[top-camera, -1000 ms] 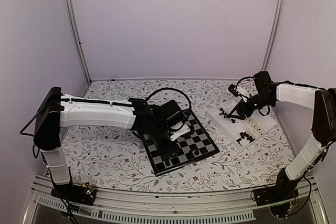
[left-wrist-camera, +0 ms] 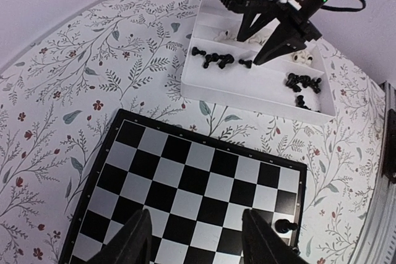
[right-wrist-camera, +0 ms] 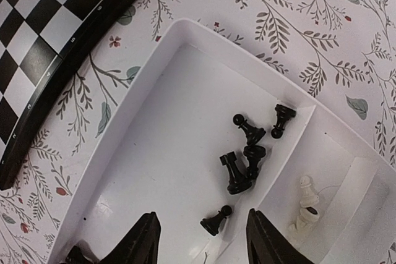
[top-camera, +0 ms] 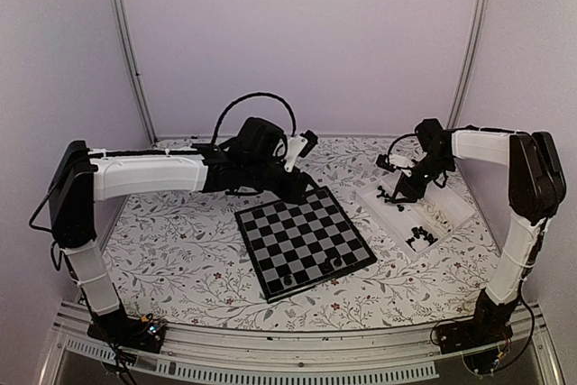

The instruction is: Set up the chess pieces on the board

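Note:
The chessboard [top-camera: 297, 232] lies mid-table, with a few black pieces on its near-right squares, such as one [left-wrist-camera: 283, 225] in the left wrist view. My left gripper is open and empty, raised over the board's far part. My right gripper hangs low over the white tray [right-wrist-camera: 154, 122], fingers apart with nothing between them. A black pawn [right-wrist-camera: 213, 221] lies just beyond its fingertips. A black rook [right-wrist-camera: 235, 174] and several other black pieces lie loose in one compartment; white pieces [right-wrist-camera: 308, 193] lie in the neighbouring one.
The tray sits right of the board with a narrow strip of patterned table [top-camera: 433, 290] around it. The table left of the board is clear. Walls enclose the back and sides.
My left arm has risen from the board's near part toward the back. My right gripper has shifted slightly left within the tray area.

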